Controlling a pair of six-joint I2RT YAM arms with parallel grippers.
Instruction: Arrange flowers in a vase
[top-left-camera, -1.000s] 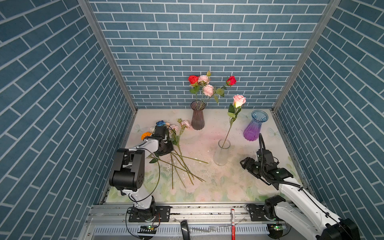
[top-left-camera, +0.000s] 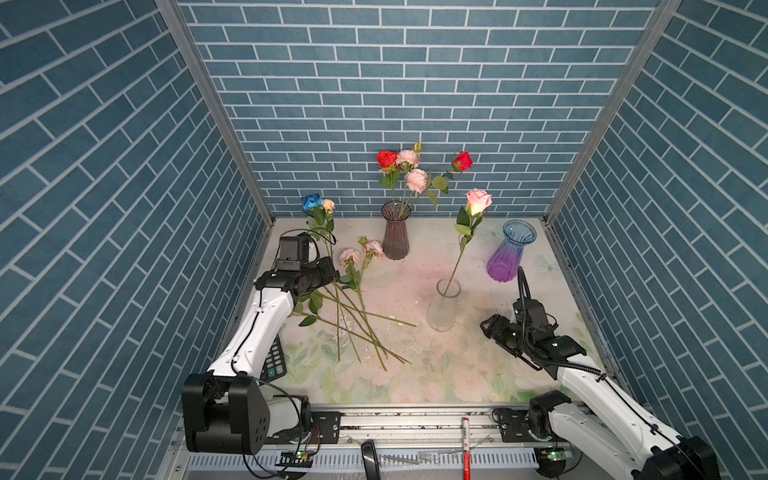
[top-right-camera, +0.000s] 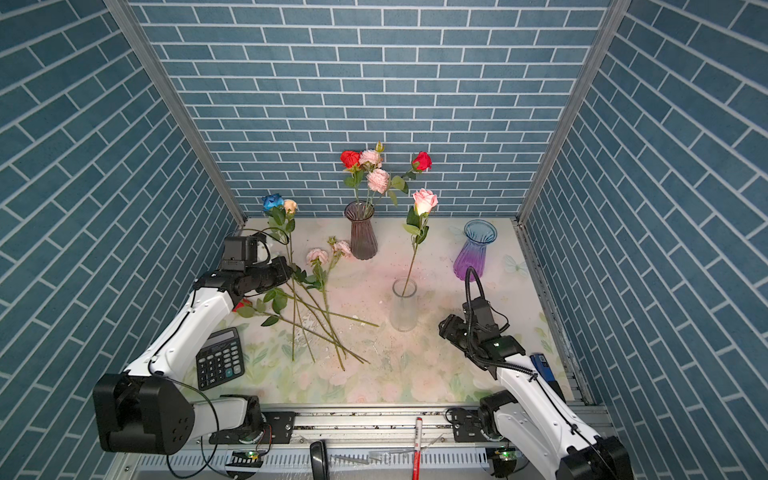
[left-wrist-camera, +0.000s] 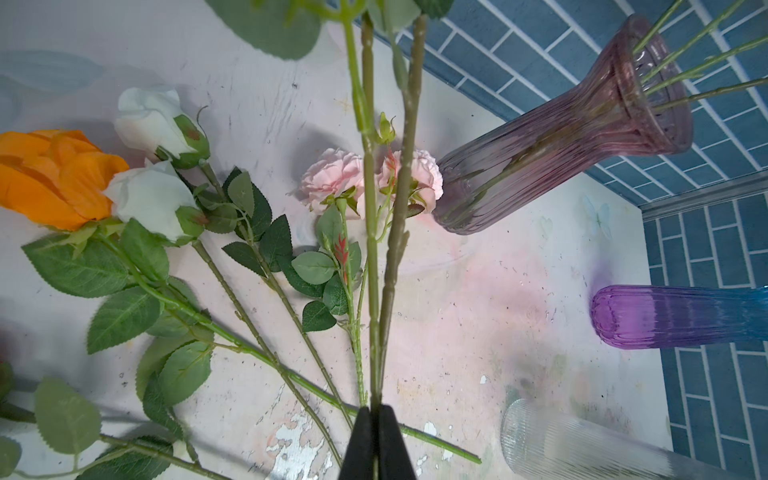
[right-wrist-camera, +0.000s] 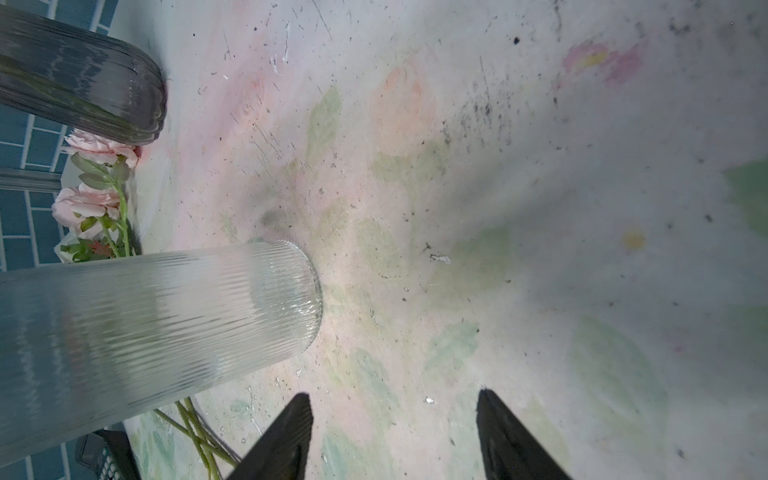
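Note:
My left gripper is shut on two flower stems (left-wrist-camera: 370, 264), raised over the loose pile; a blue rose (top-left-camera: 311, 201) and a peach one top them. Loose roses, pink, orange (left-wrist-camera: 60, 176) and white (left-wrist-camera: 148, 200), lie on the left of the table. One pink rose (top-left-camera: 478, 200) stands in the clear vase (top-left-camera: 444, 312); several roses stand in the brown vase (top-left-camera: 396, 240) at the back. My right gripper is open beside the clear vase, with nothing between its fingers.
A purple-blue vase (top-left-camera: 504, 260) stands at the back right. A calculator (top-right-camera: 220, 360) lies at the left front, a blue object (top-right-camera: 541, 368) at the right edge. The table (top-left-camera: 408, 376) is bare at the front centre. Tiled walls enclose three sides.
My left gripper has risen and shifted left, lifting the blue and peach roses out of the pile. The right arm and the vases have not moved.

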